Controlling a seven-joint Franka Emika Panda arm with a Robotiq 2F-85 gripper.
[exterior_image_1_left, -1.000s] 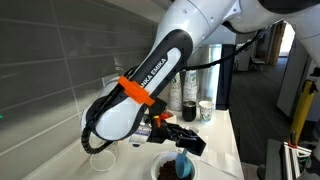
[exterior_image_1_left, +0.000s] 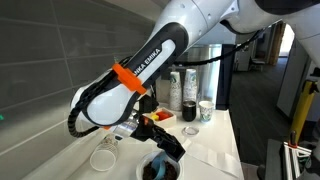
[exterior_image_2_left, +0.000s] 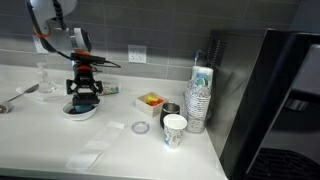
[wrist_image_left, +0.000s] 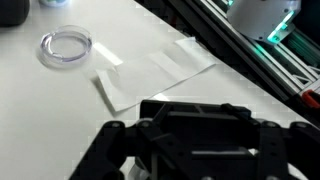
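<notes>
Over the white bowl (exterior_image_1_left: 140, 162) stands my gripper, shut on a dark, box-like object (wrist_image_left: 195, 108) that spans the gap between its fingers. Inside the bowl, dark contents show around a blue piece (exterior_image_1_left: 158, 166) just under the gripper. Whether that blue piece belongs to the held object, I cannot tell. In exterior view 2 the bowl (exterior_image_2_left: 69, 112) sits on the counter with the dark object above it and blue low between them. The gripper hides most of the bowl in the wrist view.
A white paper sheet (wrist_image_left: 155, 75) lies flat near a clear round dish (wrist_image_left: 66, 45). Toward the back are a box with colourful items (exterior_image_2_left: 152, 103), a patterned cup (exterior_image_2_left: 174, 130) and stacked cups (exterior_image_2_left: 197, 104). A clear glass (exterior_image_1_left: 103, 155) stands left of the bowl.
Gripper, dark object and blue piece have moved left in exterior view 1. The bowl has shifted left along with them. The gripper stays over the bowl.
</notes>
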